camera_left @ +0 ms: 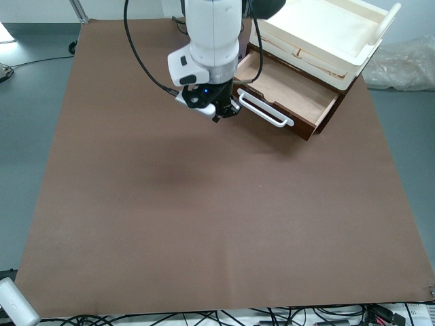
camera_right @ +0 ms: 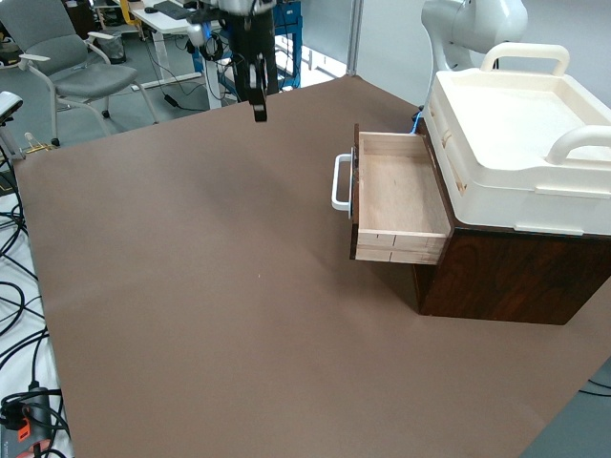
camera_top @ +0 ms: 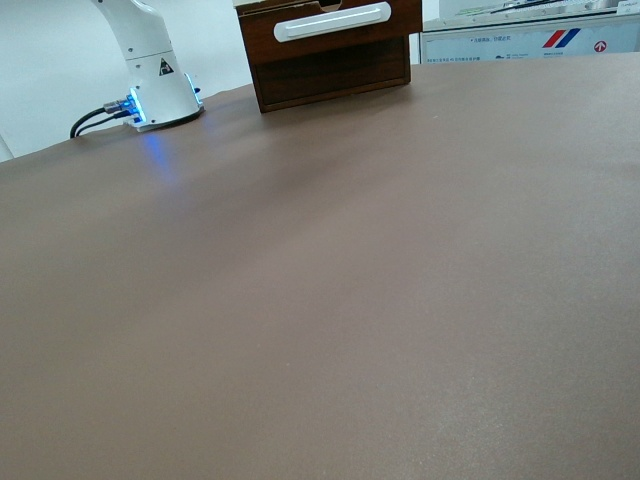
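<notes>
A dark wood cabinet [camera_right: 511, 277] with a white tray [camera_right: 506, 124] on top has its drawer [camera_right: 396, 186] pulled out and empty, a white handle [camera_left: 265, 109] on its front. In the left view my gripper [camera_left: 217, 117] hangs low in front of the drawer's left part; in the right view the gripper [camera_right: 260, 114] is above the table, clear of the handle. Whether its fingers are open or shut cannot be told. The top view shows the cabinet [camera_top: 330, 75] front, the gripper out of it.
The brown table [camera_left: 204, 217] is bare in front of the cabinet. Cables [camera_right: 24, 315] run along one edge outside it, and a chair [camera_right: 67, 57] stands beyond the table.
</notes>
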